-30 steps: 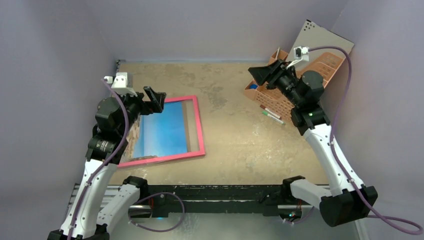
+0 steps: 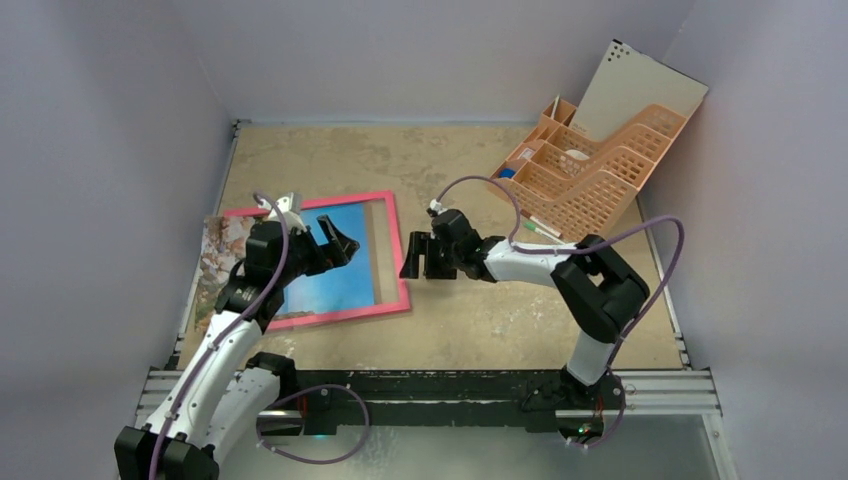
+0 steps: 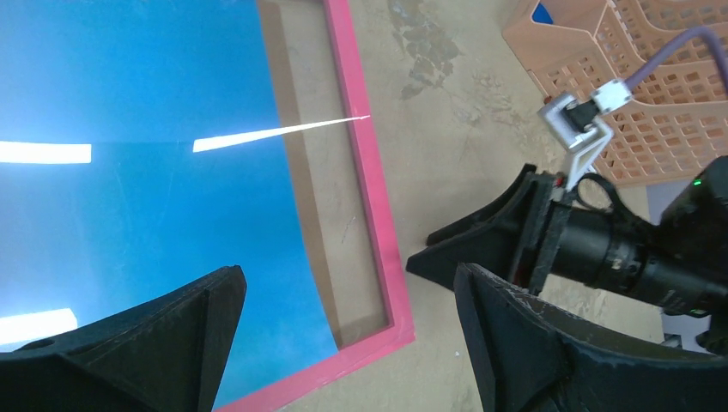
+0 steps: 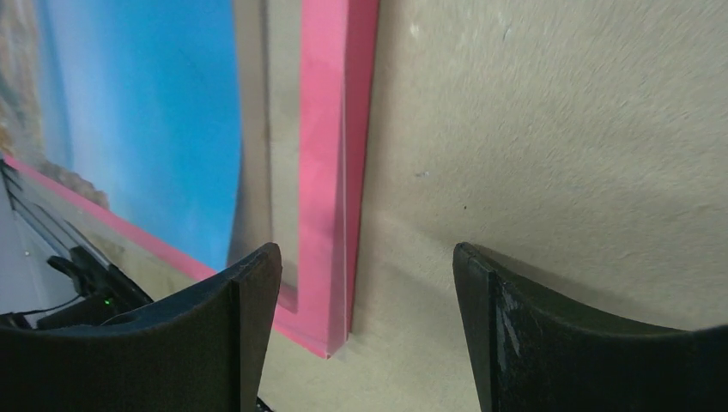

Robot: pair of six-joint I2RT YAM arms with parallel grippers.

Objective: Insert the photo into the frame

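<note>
A pink frame [image 2: 396, 250] lies flat on the left half of the table. The photo [image 2: 345, 270], mostly blue with a rocky left part, overlaps it and sticks out past the frame's left side; a bare strip shows between its right edge and the frame's right bar. My left gripper [image 2: 340, 245] hovers above the photo, open and empty. Just beyond the right bar, low over the table, my right gripper [image 2: 428, 272] is open with nothing held. In the right wrist view the pink bar [image 4: 324, 172] passes close to the left finger [image 4: 249, 292].
An orange organizer [image 2: 600, 175] with a white board [image 2: 640, 90] stands at the back right. Markers [image 2: 543, 230] lie in front of it. The table's middle and front right are clear apart from the right arm.
My right gripper has swept left and down from the organizer to the frame's right bar. The left gripper has shifted right and forward over the photo. Frame and photo look unmoved.
</note>
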